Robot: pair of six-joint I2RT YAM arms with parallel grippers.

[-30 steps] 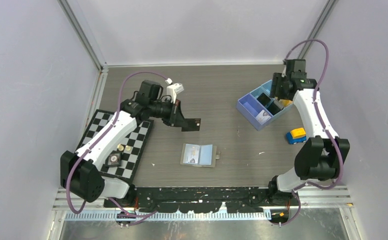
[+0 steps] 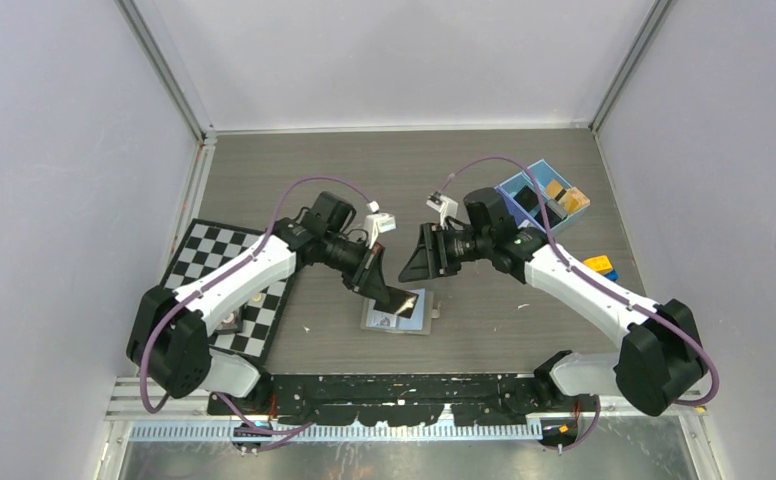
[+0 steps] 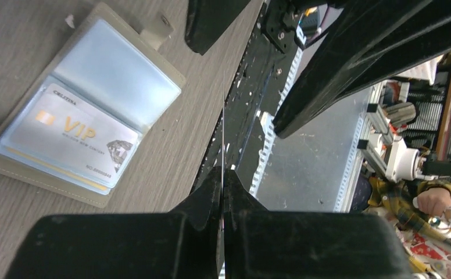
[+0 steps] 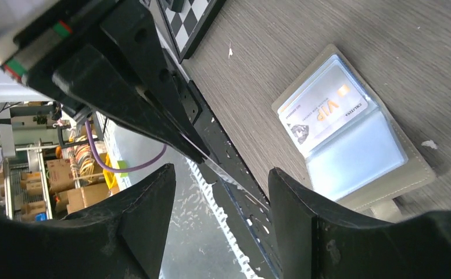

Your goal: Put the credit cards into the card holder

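A black card (image 2: 400, 302) is pinched in my left gripper (image 2: 374, 287), which is shut on it; in the left wrist view the card (image 3: 224, 133) appears edge-on as a thin line between the fingers. Below it on the table lies the card holder (image 2: 426, 318), spread open. One of its sleeves holds a white VIP card (image 3: 75, 133); the other sleeve (image 3: 118, 64) looks empty. To the right of the black card hangs my right gripper (image 2: 412, 276), open and empty. The right wrist view shows the holder (image 4: 412, 168) beyond the right finger, and the held card (image 4: 226, 176) edge-on.
At the back right stands a blue divided box (image 2: 519, 182) with dark cards and other items, partly behind the right arm. A yellow and blue toy (image 2: 599, 266) sits at the right. A checkered board (image 2: 209, 250) lies at the left. The table's back middle is clear.
My right gripper has swung left from over the divided box to near the card holder. The left gripper has moved forward, bringing the black card over the holder. The holder has stayed in place.
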